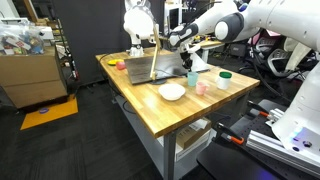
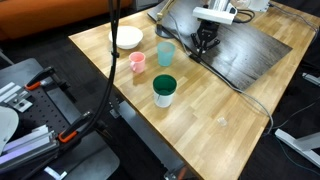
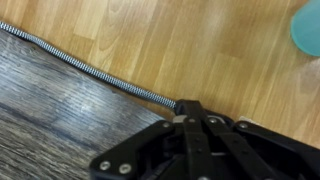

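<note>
My gripper is low over the table, its fingertips close together. A ribbed grey cable (image 3: 90,68) runs from the upper left of the wrist view up to those fingertips. Whether the cable lies between the fingers or just beneath them I cannot tell. In exterior view 2 the gripper (image 2: 203,50) is beside the teal cup (image 2: 166,54), at the near edge of a grey wood-grain panel (image 2: 258,55). From there a grey cable (image 2: 245,90) curves across the bare wood. The teal cup (image 3: 307,27) also shows at the upper right of the wrist view.
A white bowl (image 2: 126,37), a pink cup (image 2: 137,62) and a green-and-white cup (image 2: 164,92) stand on the wooden table (image 2: 205,135). In exterior view 1 a tall wooden stand (image 1: 154,65) rises beside the panel. The table's near right area is clear.
</note>
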